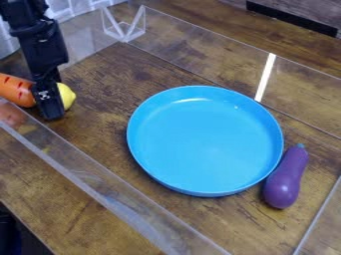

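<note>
The black gripper is low at the left, beside an orange carrot-like object and a yellow object, which is partly hidden behind its fingers. Whether the fingers are open or shut on something cannot be made out. A blue plate lies in the middle, and a purple eggplant lies to its right.
Clear plastic walls border the wooden surface, one running diagonally along the lower left, others at the back and right. The wood between the gripper and the plate is bare.
</note>
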